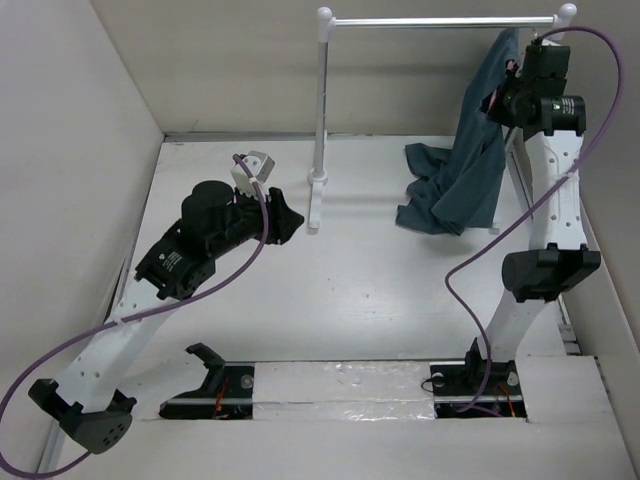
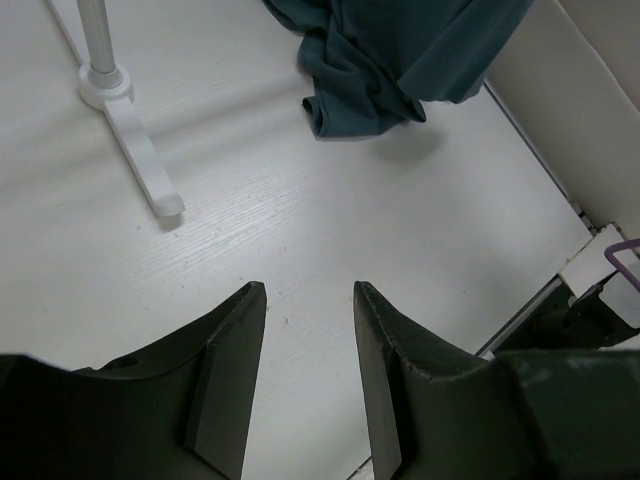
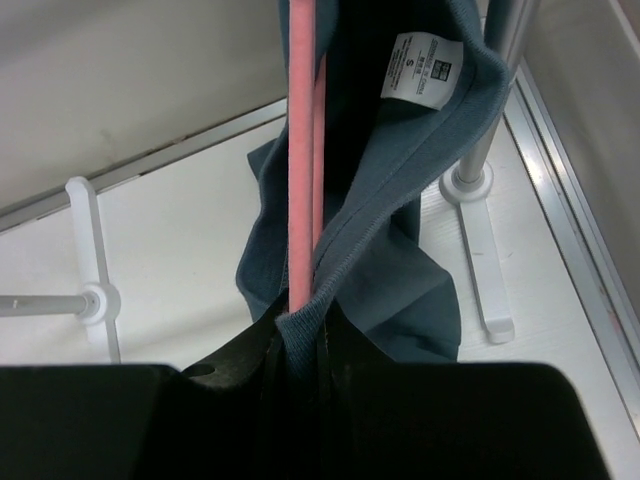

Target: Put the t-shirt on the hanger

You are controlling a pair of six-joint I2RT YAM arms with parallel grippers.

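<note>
The dark teal T-shirt [image 1: 460,185] hangs at the right end of the white rack's top bar [image 1: 430,22], its lower folds spreading at the white floor. My right gripper [image 1: 492,105] is up by that end, shut on the shirt and the pink hanger [image 3: 300,150], which runs up inside the cloth in the right wrist view; a white label shows on the shirt. My left gripper [image 1: 290,222] stands open and empty left of the rack's left post, its fingers apart in the left wrist view, with the shirt [image 2: 370,60] beyond it.
The rack's left post [image 1: 320,120] and foot [image 2: 145,170] stand mid-floor; the right post [image 3: 485,140] is beside the shirt. Walls close in at back and sides. The white floor [image 1: 370,300] in front is clear.
</note>
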